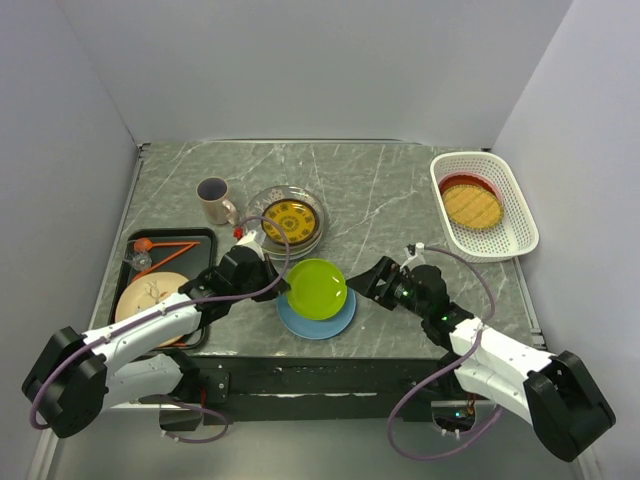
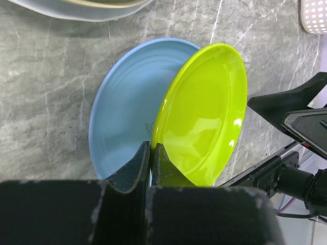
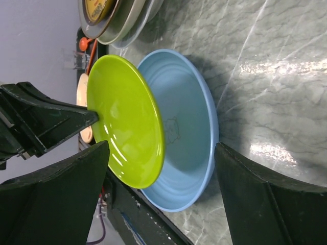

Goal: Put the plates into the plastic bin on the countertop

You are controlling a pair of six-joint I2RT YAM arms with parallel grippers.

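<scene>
A lime-green plate is held at its left rim by my left gripper, whose fingers are shut on it. It hangs tilted above a blue plate that lies on the counter. My right gripper stands open just right of the green plate; in the right wrist view its fingers are wide apart and the green plate's near rim lies in the gap between them, farther off. The white plastic bin at the right back holds a yellow patterned plate and a reddish one.
Behind the left gripper is a stack of plates with a yellow-brown one on top. A mug stands left of it. A black tray with utensils and a cream plate sits at the left. The counter's middle back is clear.
</scene>
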